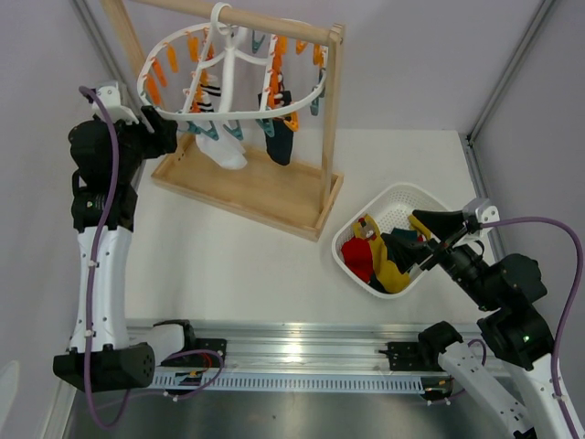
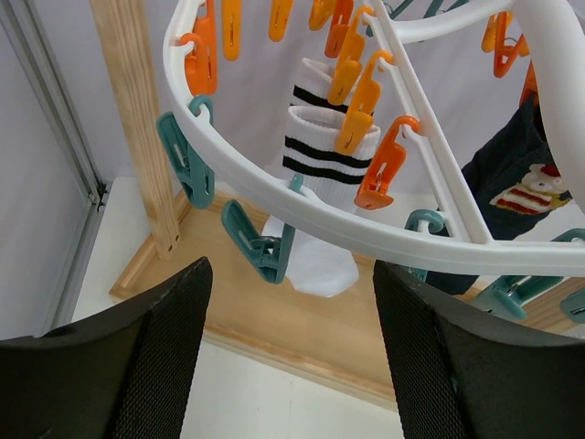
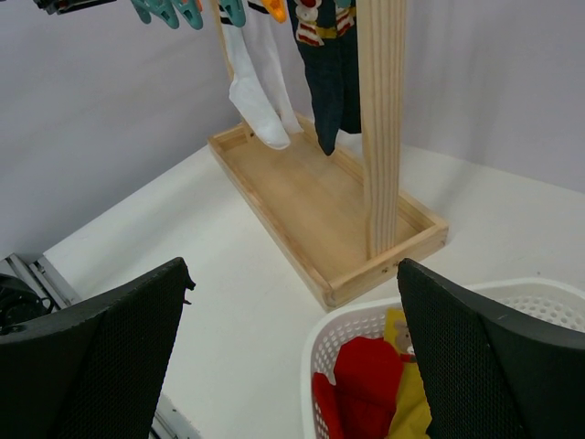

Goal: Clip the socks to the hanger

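The white hanger (image 1: 239, 114) with orange and teal clips hangs from a wooden stand. Striped white socks (image 2: 320, 148) and dark socks with a bear design (image 1: 278, 137) hang clipped on it. My left gripper (image 1: 157, 128) is open at the hanger's left front edge, a teal clip (image 2: 265, 247) beyond its fingers. My right gripper (image 1: 420, 242) stands open above a white basket (image 1: 416, 197) holding red, yellow and dark socks (image 3: 366, 375).
The wooden stand's tray (image 1: 238, 192) lies below the hanger, and its right post (image 3: 382, 137) stands left of the basket. The front of the white table is clear.
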